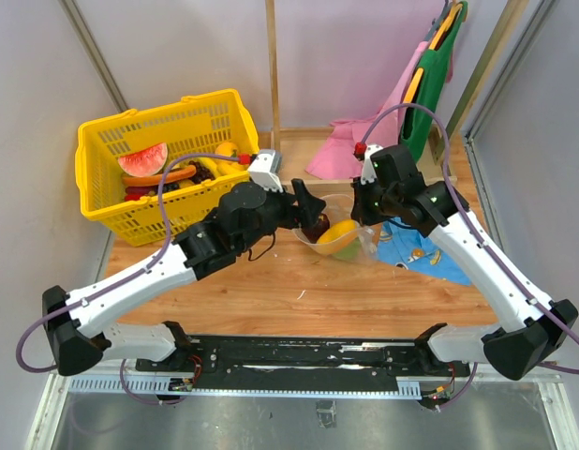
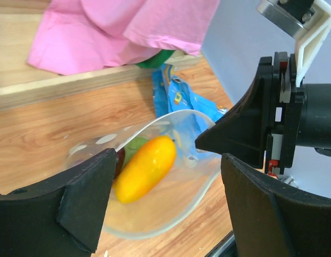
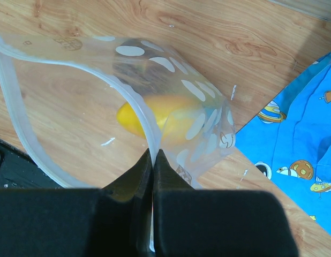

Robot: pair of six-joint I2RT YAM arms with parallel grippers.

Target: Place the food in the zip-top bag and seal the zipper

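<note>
The clear zip bag lies open on the table, holding a yellow oblong food, a dark red one and something green. My right gripper is shut on the bag's rim, holding it up. My left gripper is open above the bag's mouth, nothing between its fingers; its wide black fingers fill the lower corners of the left wrist view.
A yellow basket with watermelon and other food stands at back left. A pink cloth and green item lie at the back on a wooden frame. Blue cloth lies right of the bag. Front table is clear.
</note>
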